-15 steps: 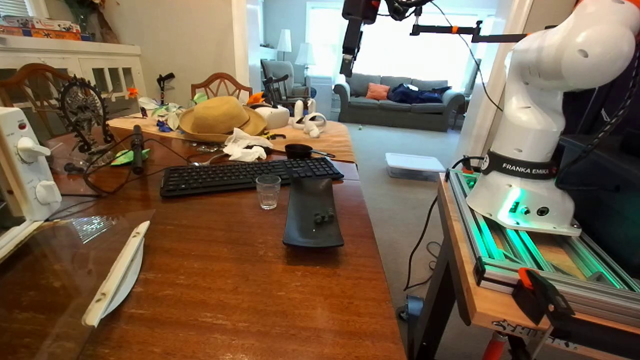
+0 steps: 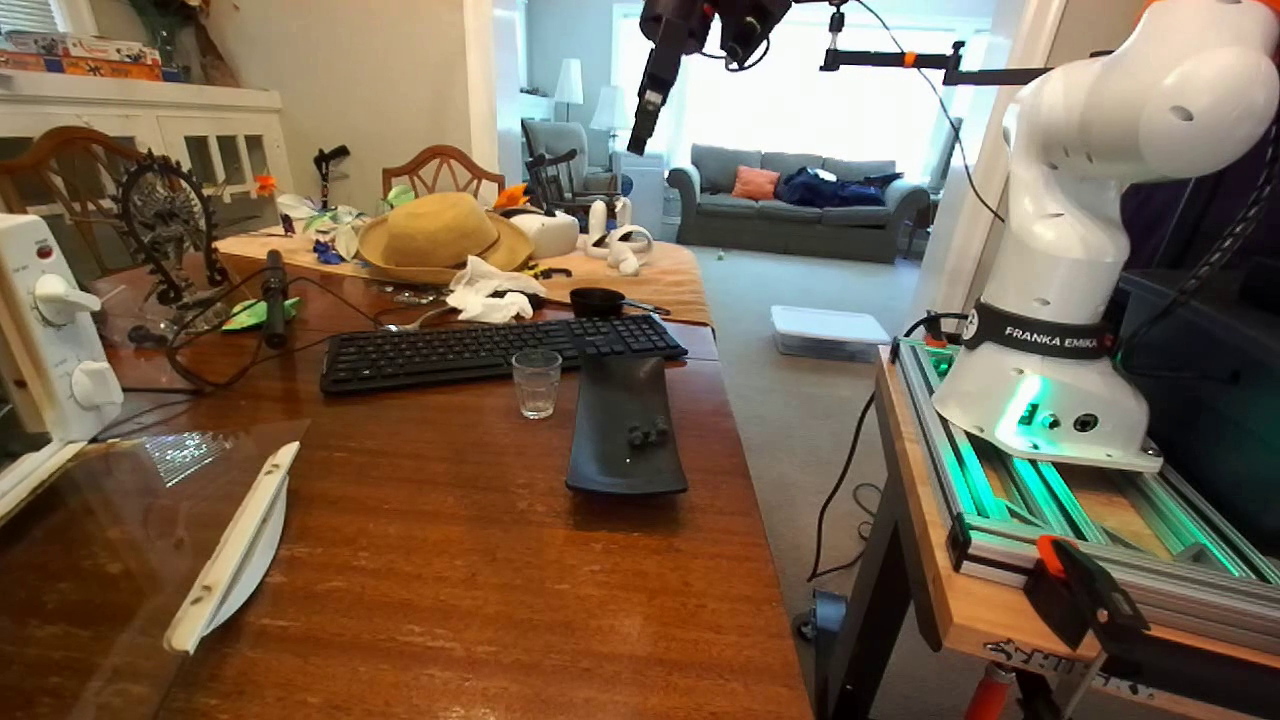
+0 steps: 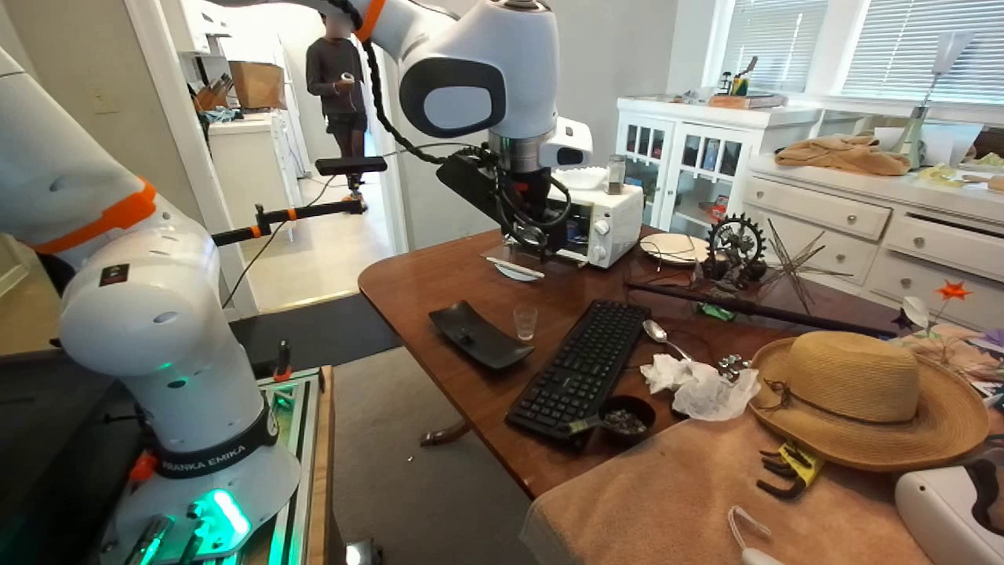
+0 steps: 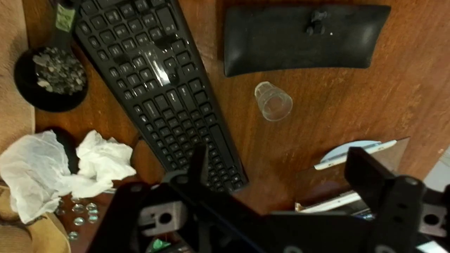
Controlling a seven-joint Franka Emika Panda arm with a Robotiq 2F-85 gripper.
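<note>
Wide apart, the fingers [image 4: 369, 170] of my open gripper frame bare table and the keyboard's end in the wrist view, with nothing held. Exterior view 1 has the gripper [image 2: 644, 132] high above the table. A clear glass [image 2: 536, 384] stands upright on the wood, between a black keyboard [image 2: 480, 352] and a curved black tray [image 2: 618, 462]. Small dark pieces [image 2: 648, 433] lie in the tray. From above, the glass [image 4: 273, 101] appears below the tray [image 4: 270, 42] and beyond my fingertips.
A black pan [image 3: 626, 417] of gravel, crumpled white cloth [image 3: 706, 386], a spoon [image 3: 663, 337] and a straw hat [image 3: 861, 395] crowd the far end. A white toaster oven [image 3: 607, 221] stands on the opposite side. The table's front [image 2: 516, 600] is clear.
In exterior view 1 my gripper has shifted left, from above the couch's left end toward the armchair, and its finger tilts more. The objects on the table have stayed in place.
</note>
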